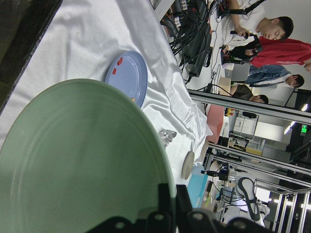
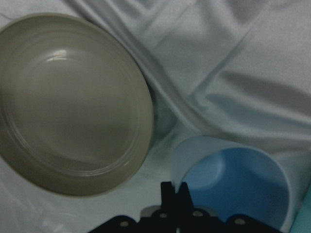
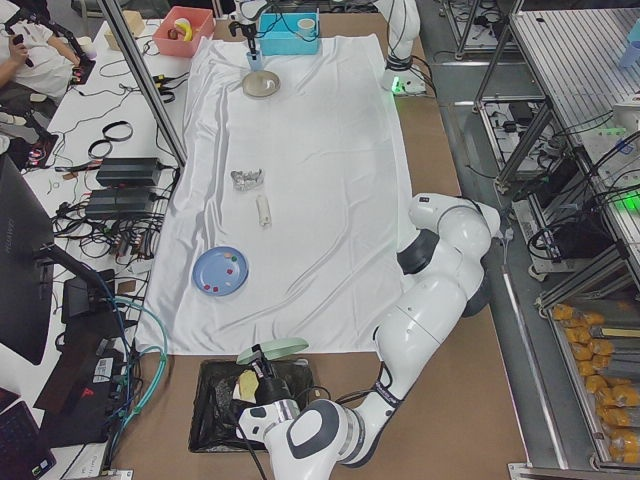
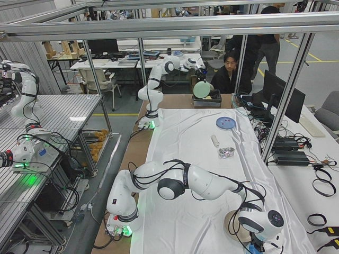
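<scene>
A green plate (image 1: pixel 82 150) is held upright by its rim in my left gripper, above a black lined bin (image 3: pixel 210 420) at the cloth's near end; it also shows in the camera right view (image 4: pixel 202 89). At the other end my right gripper is shut on the rim of a blue cup (image 2: pixel 233 184), beside a beige plate (image 2: pixel 77 111). A blue plate (image 3: pixel 220 283) with small red pieces lies on the white cloth.
A crumpled silver item (image 3: pixel 247 180) and a pale stick-like object (image 3: pixel 263 210) lie mid-cloth. A blue box (image 3: pixel 290 45) stands at the far end. Much of the cloth is clear.
</scene>
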